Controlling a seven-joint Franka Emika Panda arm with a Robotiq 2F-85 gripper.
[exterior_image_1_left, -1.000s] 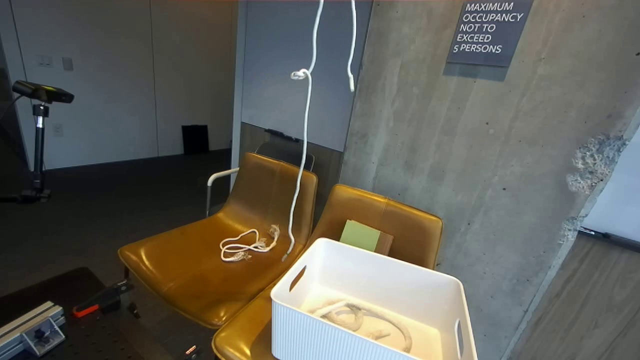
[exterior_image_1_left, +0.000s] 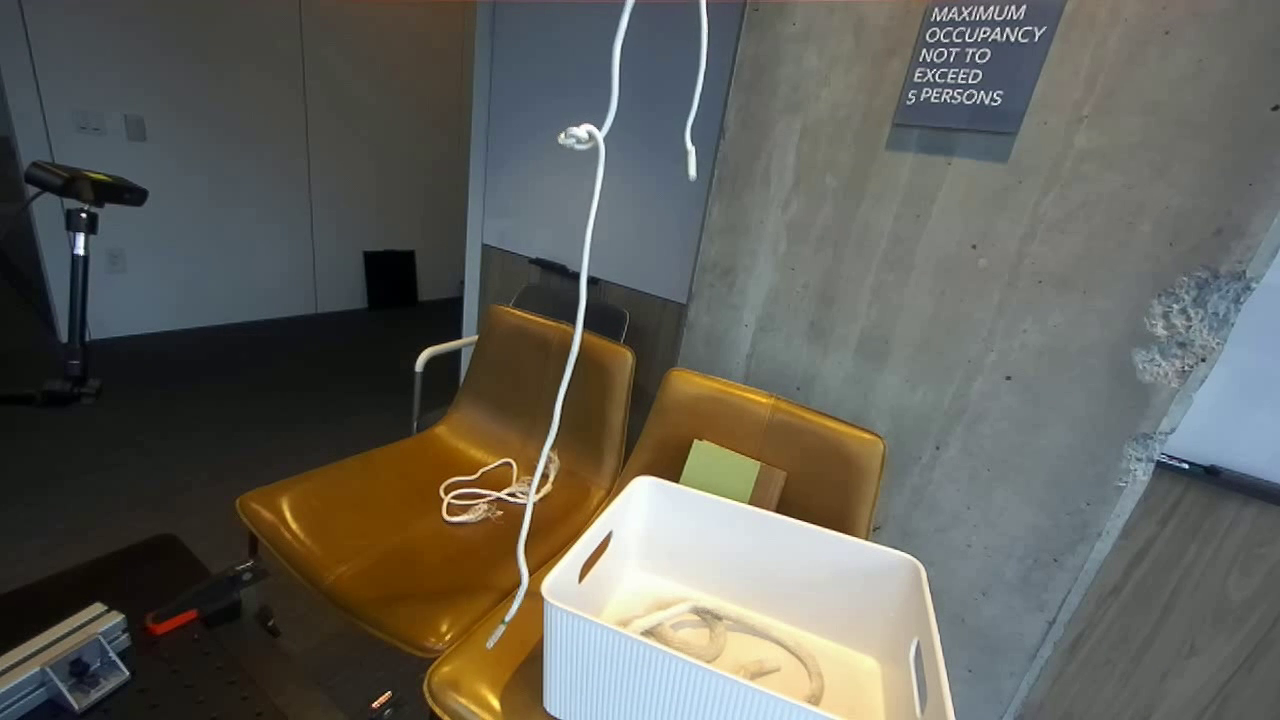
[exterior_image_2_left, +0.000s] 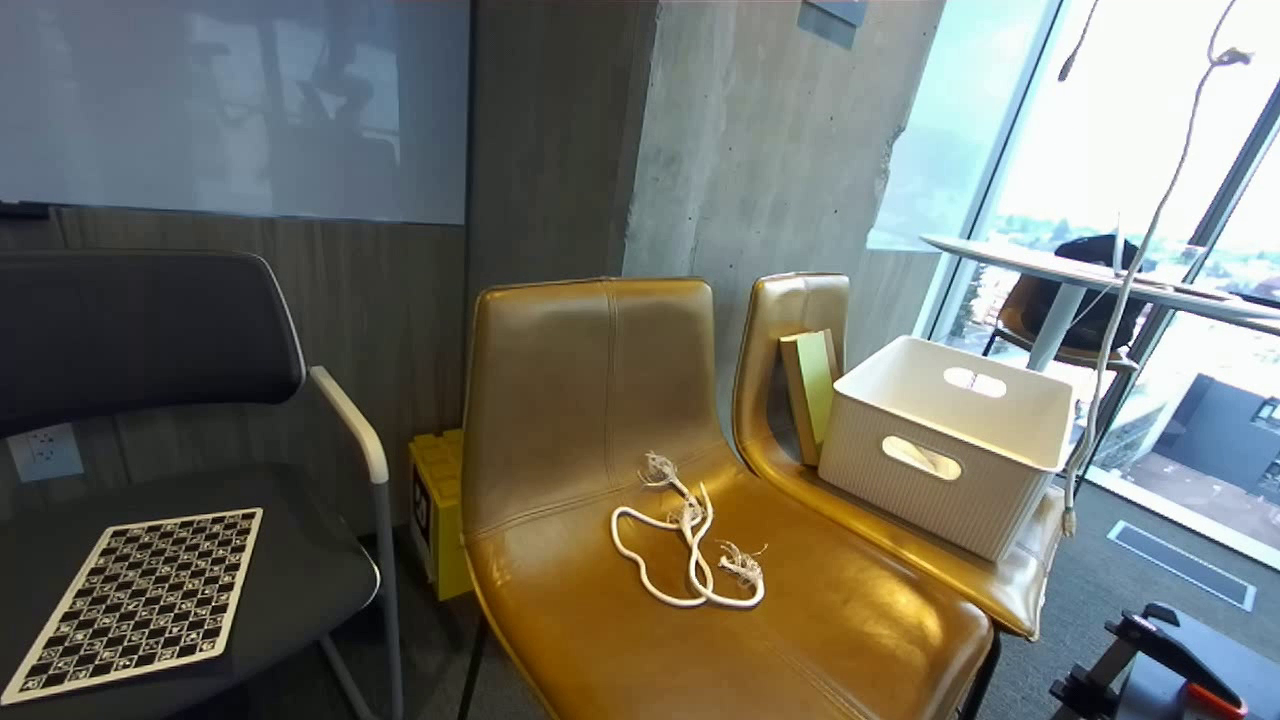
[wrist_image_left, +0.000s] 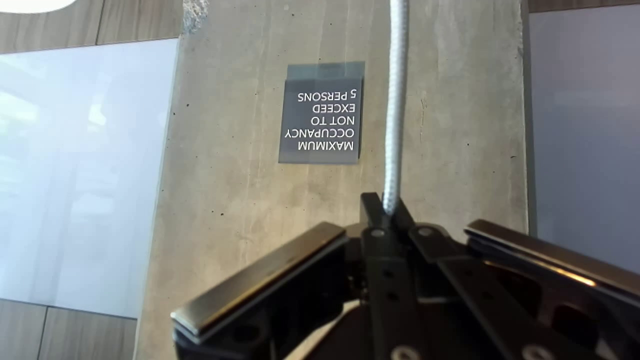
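Observation:
In the wrist view my gripper is shut, with a white rope (wrist_image_left: 396, 102) pinched between its fingertips and running up out of the frame. Exterior view 1 does not show the gripper; there the same kind of white rope (exterior_image_1_left: 585, 276) hangs from the top edge, with a small knot in its upper part and its end left of the bin. A shorter rope end (exterior_image_1_left: 696, 96) dangles to its right. The white bin (exterior_image_1_left: 624, 654) stands on a tan chair and holds a coiled rope (exterior_image_1_left: 708, 636). In exterior view 2 the hanging rope (exterior_image_2_left: 1154, 228) passes beside the bin.
A second tan chair (exterior_image_1_left: 360, 504) bears a loose rope with frayed ends (exterior_image_2_left: 690, 540). Behind the bin a green and brown block (exterior_image_1_left: 720, 470) leans on the backrest. A black chair (exterior_image_2_left: 276, 480) holding a checkered board (exterior_image_2_left: 144, 600) stands at left in exterior view 2.
In exterior view 1 the long hanging rope has swung left, and its lower end now hangs lower and nearer the front. The short end has shifted slightly left. Bin and chairs are unmoved.

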